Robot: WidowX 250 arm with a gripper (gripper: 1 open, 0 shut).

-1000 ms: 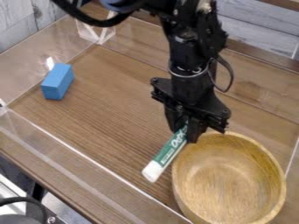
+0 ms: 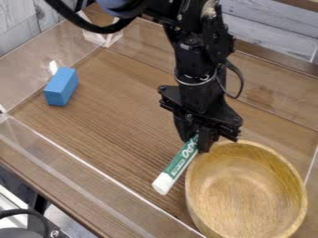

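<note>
A green and white tube-like object (image 2: 176, 168) slants down from my black gripper (image 2: 196, 136) toward the lower left, its upper end hidden among the fingers. The gripper is shut on that end, just beside the upper left rim of a large tan bowl (image 2: 244, 192) at the lower right. The object's lower end is on or close above the wooden tabletop.
A blue block (image 2: 61, 86) lies at the left. A white object (image 2: 104, 33) is at the back left behind the arm. The middle of the wooden table (image 2: 99, 130) is clear. Pale walls border the back.
My gripper and the green object have barely moved, with only a slight shift; the bowl sits nearly the same.
</note>
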